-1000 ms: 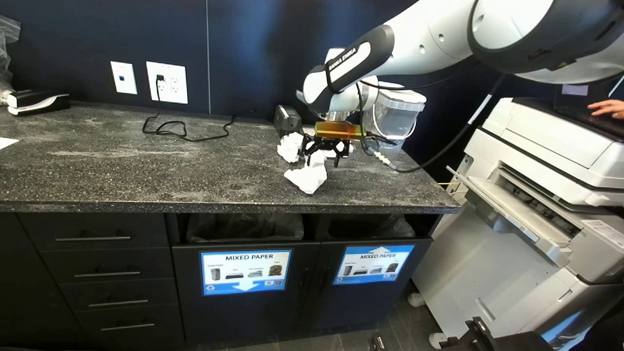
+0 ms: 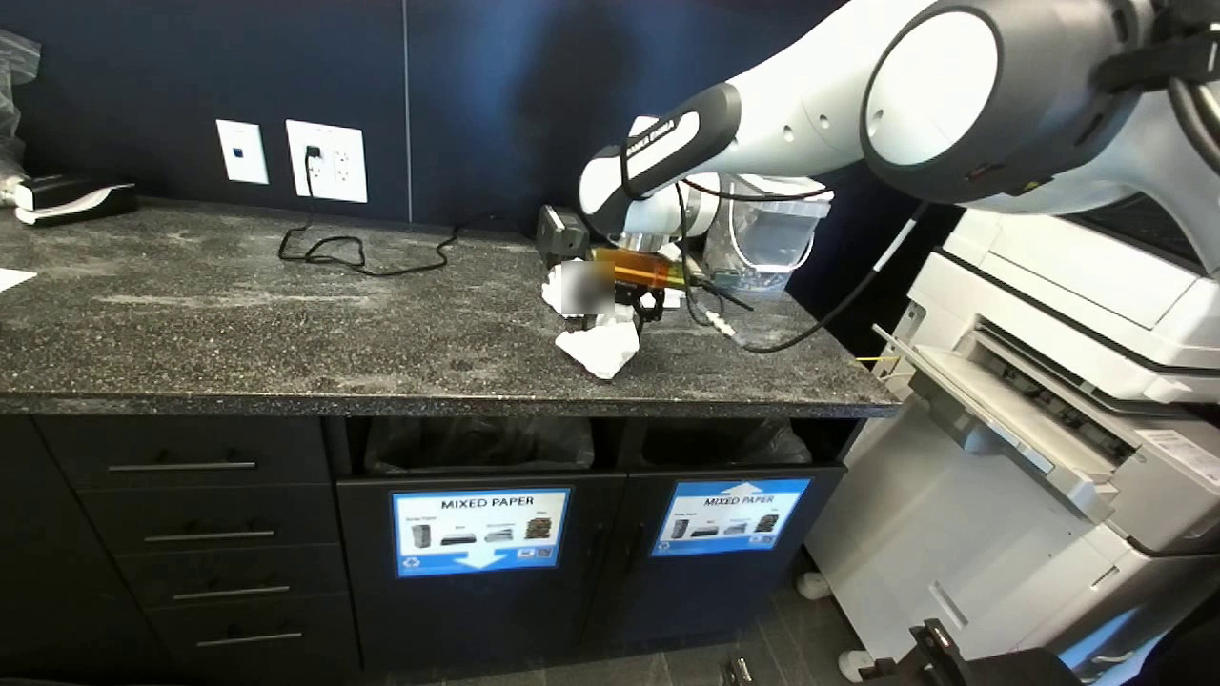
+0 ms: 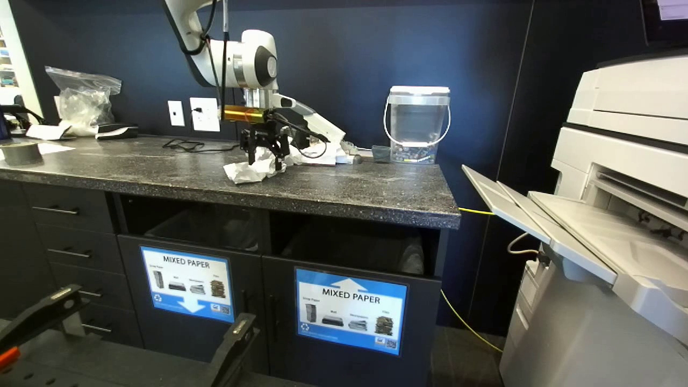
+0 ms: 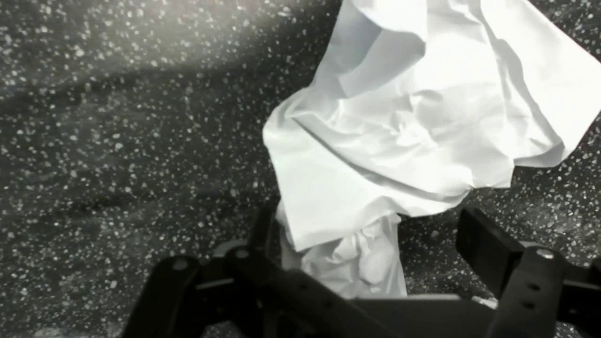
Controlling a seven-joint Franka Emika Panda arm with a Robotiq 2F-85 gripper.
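Observation:
Crumpled white paper (image 4: pixel 394 129) lies on the dark speckled counter, a large piece in the upper part of the wrist view. A narrower crumpled part (image 4: pixel 355 259) reaches down from it between the fingers; whether the two are joined I cannot tell. My gripper stands open low over the counter, one finger on each side of this narrow part, with bare counter showing beside the right finger. From the second exterior view, the gripper (image 3: pixel 265 161) is pointing down at the paper (image 3: pixel 250 170). More white paper (image 3: pixel 316 155) lies behind it.
A clear lidded bucket (image 3: pixel 417 126) stands at the counter's right end. Below the front edge are two open bin slots (image 3: pixel 361 242). A black cable (image 2: pixel 363 261) lies at the back. The counter's left-middle (image 2: pixel 229 326) is clear; a printer (image 2: pixel 1029 377) stands to the right.
My arm and gripper have shifted slightly left in the first exterior view, and the gripper has turned. The front paper lies where it was. A hand at the printer is gone from view.

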